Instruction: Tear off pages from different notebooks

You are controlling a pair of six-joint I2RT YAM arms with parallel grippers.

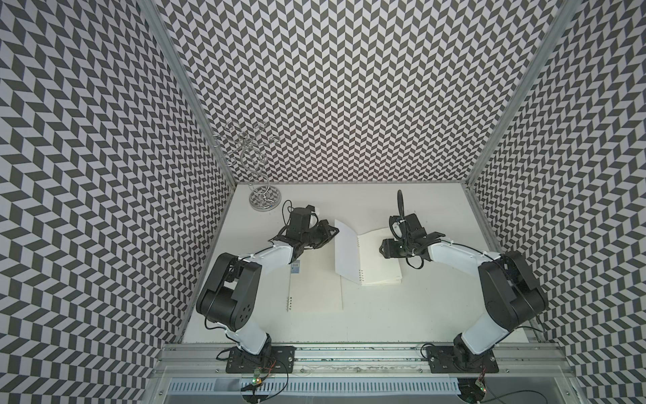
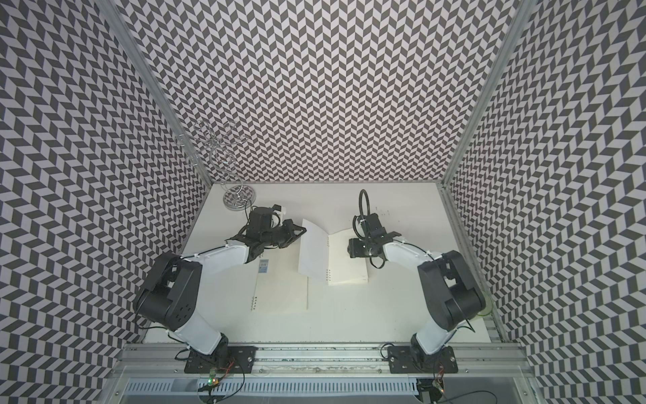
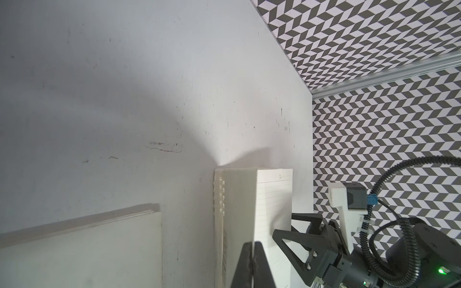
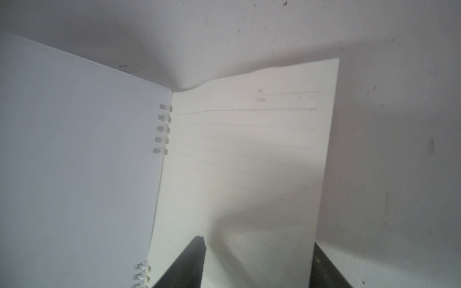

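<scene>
The ring-bound notebook (image 1: pixel 382 269) lies open, with lined pages facing up. Its pale front cover (image 1: pixel 347 252) stands raised to the left, and my left gripper is shut on that cover's free edge. Over the lined page (image 4: pixel 249 158), my right gripper has its fingers spread. One fingertip (image 4: pixel 196 247) is above the paper, while the other is at the page's right edge; the paper is slightly lifted and wavy. A second notebook (image 1: pixel 315 293), with rings along its left side, lies flat nearer the front left.
At the back left stands a shiny metal rack (image 1: pixel 264 196) on a round base. The white table (image 1: pixel 430 303) is clear on the right and toward the front. Patterned walls enclose it.
</scene>
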